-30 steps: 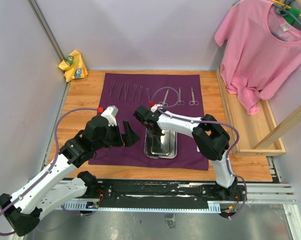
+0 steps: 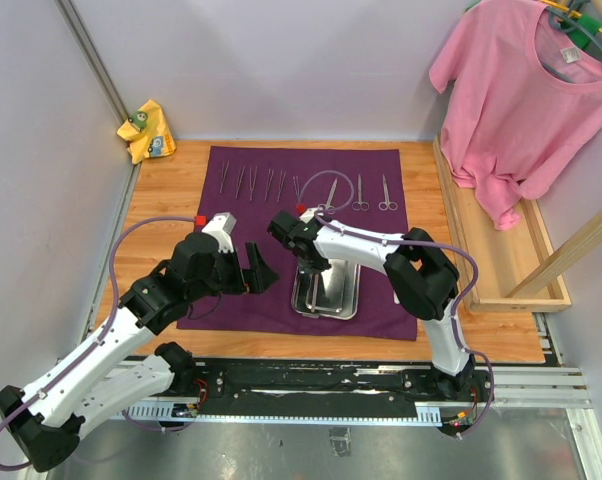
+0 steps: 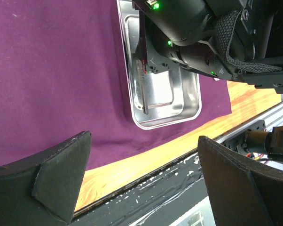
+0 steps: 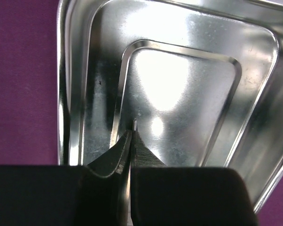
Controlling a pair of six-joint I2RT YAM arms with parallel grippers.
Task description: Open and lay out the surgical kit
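The steel tray (image 2: 349, 290) lies on the purple cloth, below my right gripper (image 2: 314, 266). Inside it is a slim metal instrument (image 3: 145, 96), lengthwise near the tray's left wall in the left wrist view. In the right wrist view my right gripper is shut over the tray floor, its fingers pressed together with nothing seen between them. Just past the tips shows a thin metal end (image 4: 135, 125); the fingers hide most of the instrument. My left gripper stands open and empty, left of the tray over the cloth.
Several forceps (image 2: 253, 183) and scissors (image 2: 386, 193) lie in a row along the back of the cloth. A yellow packet (image 2: 151, 133) sits at the back left. On the right stands a wooden frame (image 2: 443, 195) with a pink shirt (image 2: 526, 85). The cloth's front left part is bare.
My right gripper has closed without catching the slim metal instrument in the tray. The instrument has swung from slanting to lying along the tray. The tray has slid slightly right. My left arm stays still.
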